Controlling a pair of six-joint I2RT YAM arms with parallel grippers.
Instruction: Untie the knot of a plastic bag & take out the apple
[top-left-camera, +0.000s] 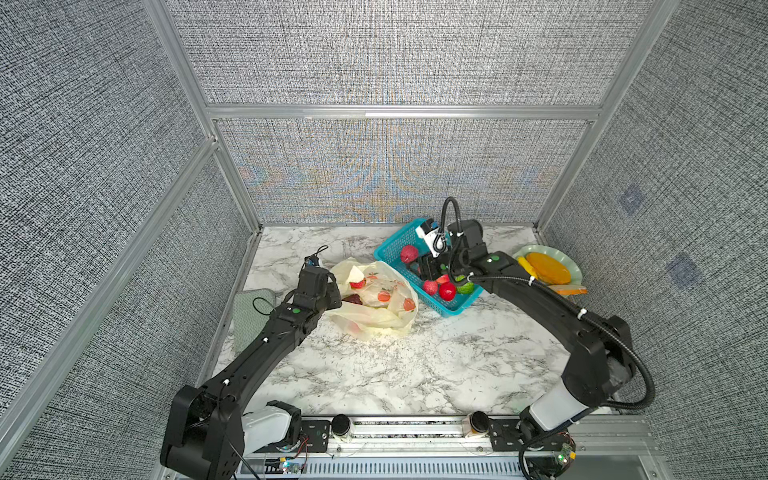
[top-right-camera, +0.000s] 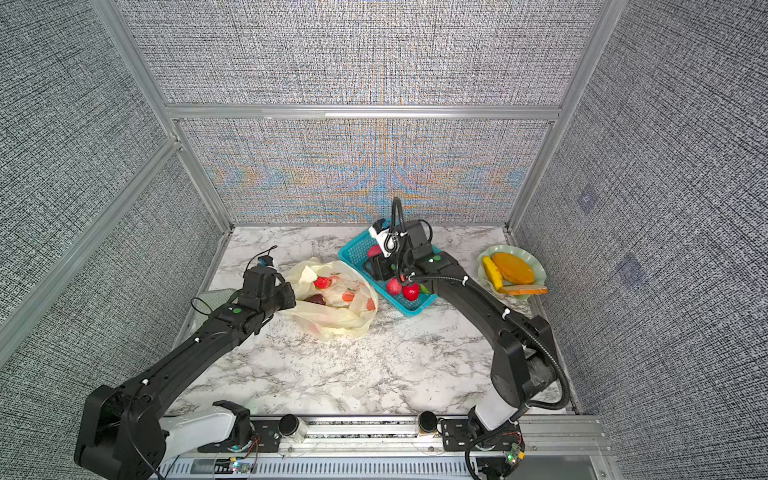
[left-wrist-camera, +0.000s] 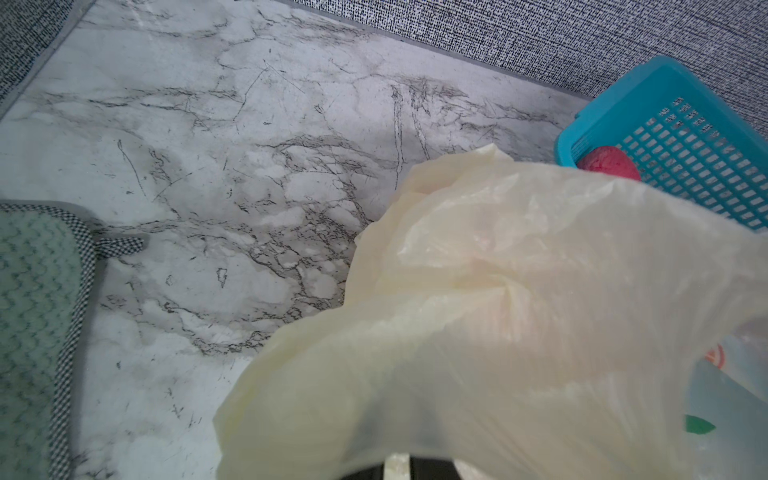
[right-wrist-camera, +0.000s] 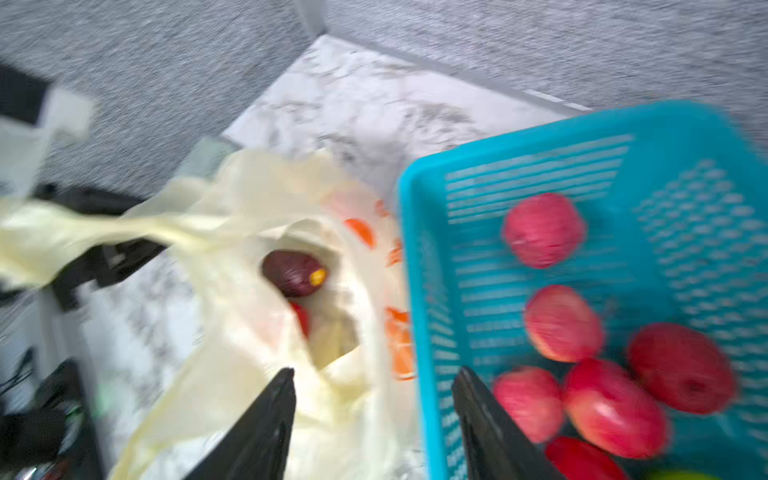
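Note:
The cream plastic bag lies with its mouth spread on the table's left-centre. Inside show a dark red fruit and part of a bright red one. My left gripper is at the bag's left edge, the plastic stretched up to it; film covers most of its fingers in the left wrist view, so whether the gripper is open or shut is unclear. Over the teal basket, my right gripper stands open, with only the bag and basket wall seen beyond the gap. Several red apples lie in the basket.
Green fruit sits in the basket, partly under the right arm. A pale plate with yellow and orange food stands at right. Green cloth lies left of the bag. The front of the table is clear.

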